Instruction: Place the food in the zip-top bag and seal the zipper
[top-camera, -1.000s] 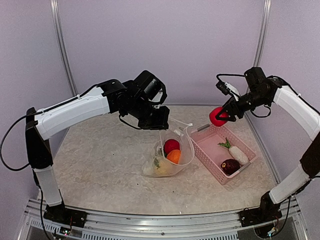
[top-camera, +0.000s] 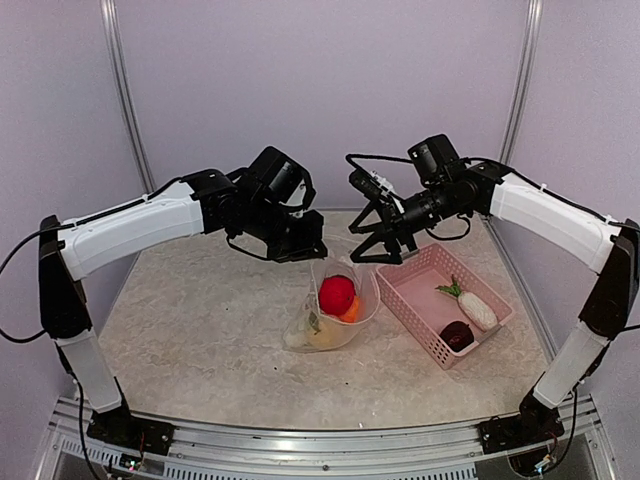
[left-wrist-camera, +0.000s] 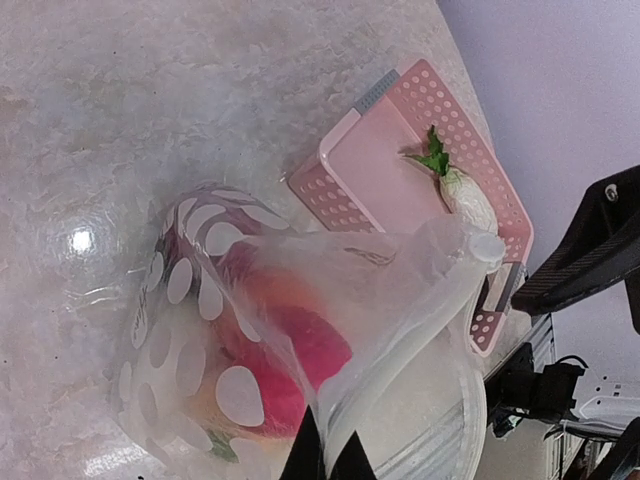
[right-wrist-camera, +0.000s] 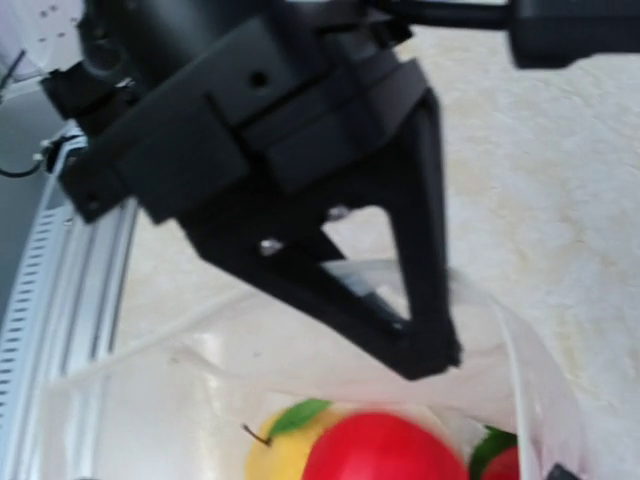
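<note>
The clear zip top bag (top-camera: 372, 299) stands open at mid-table. Inside lies a red apple (top-camera: 336, 294), above an orange (top-camera: 352, 311) and other food. At the bag's mouth, my left gripper is shut on the rim and holds it up. My right gripper (top-camera: 355, 244) hovers just over the opening, its fingers spread and empty. Within the bag, the right wrist view also shows a yellow fruit (right-wrist-camera: 262, 460) with a green leaf beside the red apple (right-wrist-camera: 385, 452).
The pink basket (top-camera: 392, 300) right of the bag holds a white radish (top-camera: 477, 310) and a dark round item (top-camera: 457, 335). Bare tabletop (top-camera: 210, 330) extends to the left. The left arm's black housing crowds the right wrist view.
Carried left from above the basket, the apple has left my right gripper and now lies in the bag. That gripper has opened. My left gripper keeps its hold on the rim.
</note>
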